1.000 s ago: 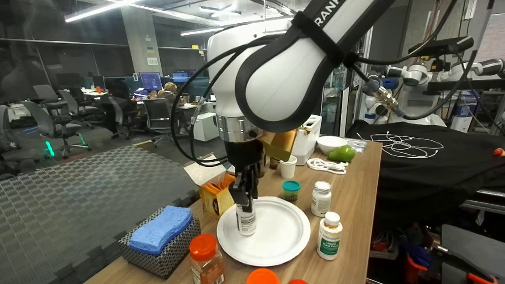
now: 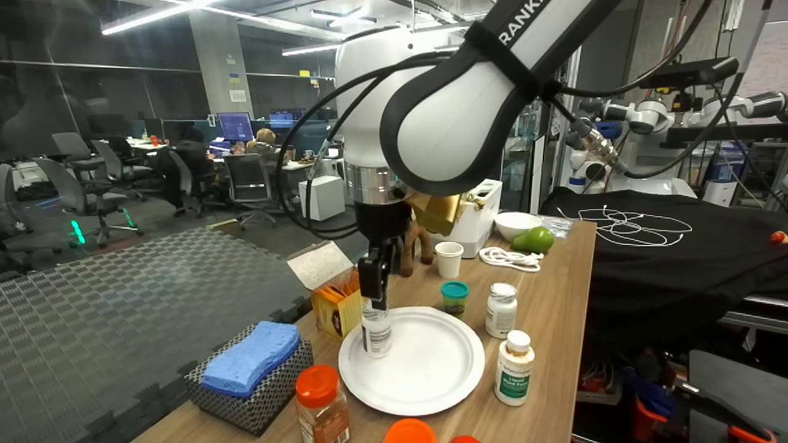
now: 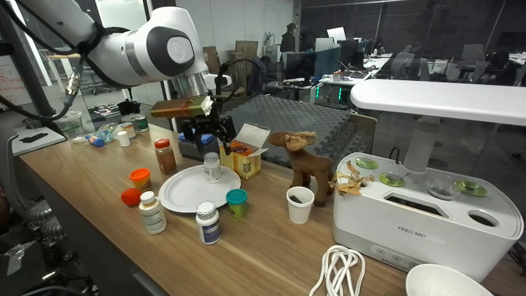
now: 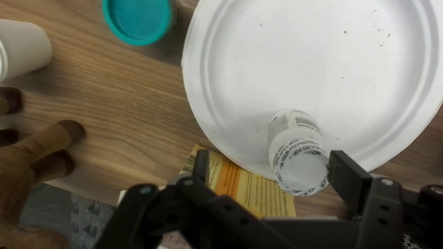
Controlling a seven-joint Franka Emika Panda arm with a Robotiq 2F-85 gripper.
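Observation:
A white bottle with a printed seal on its cap [image 4: 302, 170] stands on the white paper plate [image 4: 265, 62], close to the rim on the tea box side. My gripper is above it with the fingers apart. In the wrist view the cap is near the right finger [image 4: 347, 176], while a wide gap separates it from the left finger [image 4: 202, 164]. From the second exterior view, the bottle [image 3: 212, 168] is upright on the plate, below the gripper [image 3: 214, 148]. Whether the right finger touches the cap, I cannot tell.
An open yellow tea box [image 3: 246, 165] sits right behind the plate. Around the plate are a teal-lidded tub [image 3: 237, 202], two white bottles, orange-lidded containers and a red-capped spice jar [image 3: 165, 157]. A toy moose [image 3: 310, 165] and paper cup [image 3: 299, 209] stand farther along.
My gripper has risen above the bottle, which it surrounded more closely before. The bottle is slightly farther left and back on the plate in the first exterior view.

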